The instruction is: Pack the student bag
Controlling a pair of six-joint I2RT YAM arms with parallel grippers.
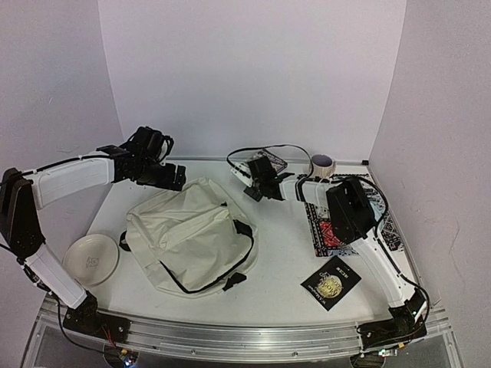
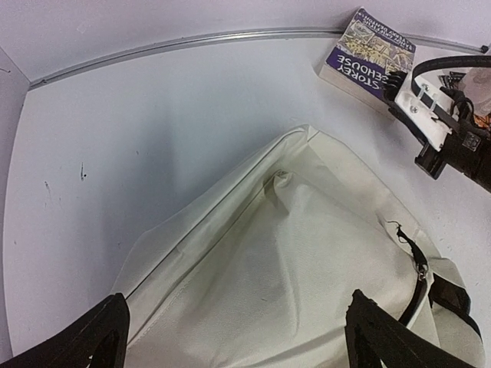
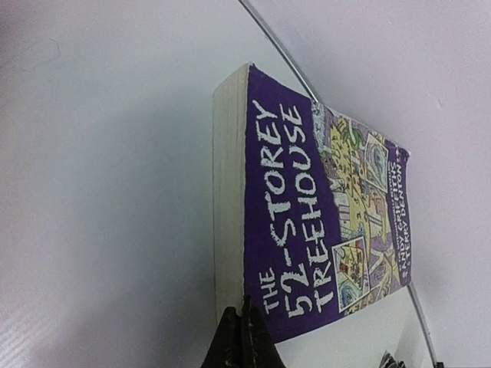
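The purple Treehouse book lies flat near the back wall; in the left wrist view the book (image 2: pixel 364 65) shows beyond the bag. My right gripper is shut with nothing between its fingers, its tips at the book's near lower corner and the book outside them. From above, the right gripper (image 1: pixel 255 192) partly covers the book. A cream cloth bag (image 1: pixel 188 238) with a black zip and straps lies spread left of centre. Over its back edge, my left gripper stands wide open and empty; the left gripper (image 1: pixel 178 178) also shows from above.
A white plate (image 1: pixel 90 259) sits at the front left. A dark book with a gold emblem (image 1: pixel 330 283) lies front right. Behind it are a patterned cloth (image 1: pixel 326 244) and a cup (image 1: pixel 322 165). The table between bag and cloth is clear.
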